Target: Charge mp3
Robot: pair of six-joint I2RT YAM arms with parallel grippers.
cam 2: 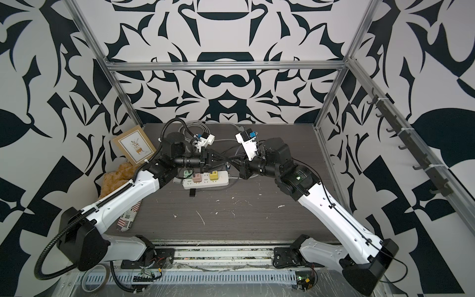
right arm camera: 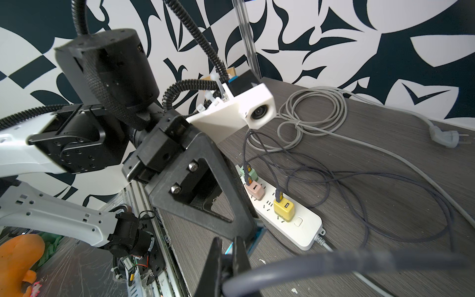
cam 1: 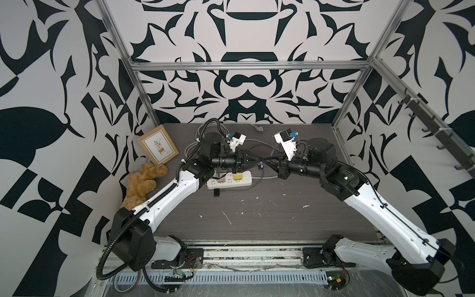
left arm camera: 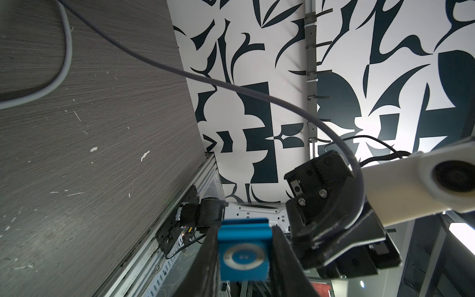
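Note:
My left gripper is shut on a small blue mp3 player (left arm camera: 245, 250) with a round pale control ring. Its edge also shows as a blue strip between the left fingers in the right wrist view (right arm camera: 255, 241). My right gripper is shut on the end of a dark grey cable (right arm camera: 306, 272), which arcs away from the fingers. Both grippers meet tip to tip above the table in the top left view. The fingers hide the cable's tip; whether it is in the player I cannot tell.
Below stands a white power strip (right arm camera: 306, 230) bearing yellow (right arm camera: 284, 209), pink (right arm camera: 254, 190) and green (right arm camera: 251, 173) adapters. Dark cables (right arm camera: 341, 180) lie loose around it. A small black object (cam 1: 216, 192) rests in front. The table's front right is clear.

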